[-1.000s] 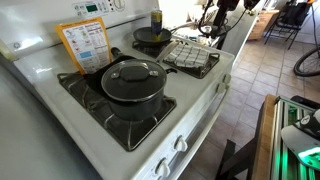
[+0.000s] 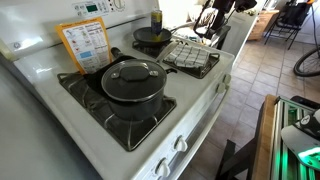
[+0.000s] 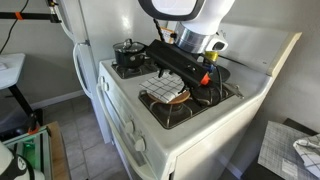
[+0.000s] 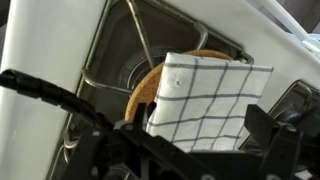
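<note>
A white cloth with a dark checked pattern (image 4: 205,95) lies over a round brown cork-like board (image 4: 146,92) on the stove's burner grate. In exterior view 2 the same cloth (image 3: 163,89) sits on the near burner, below the arm. My gripper is above the cloth, its dark fingers spread wide on either side of it. The fingers are open and nothing is held between them. Exterior view 1 shows the cloth (image 2: 189,54) flat on the right burner, with the gripper partly cut off near the top edge.
A lidded black pot (image 2: 134,86) stands on the left burner. Behind the cloth is a dark pan (image 2: 153,36). An orange-edged sheet (image 2: 88,45) leans against the stove's back panel. Control knobs (image 2: 181,144) line the stove's front.
The gripper has shifted slightly near the top of exterior view 1, toward the burner with the cloth. The cloth, pot and pan look unmoved.
</note>
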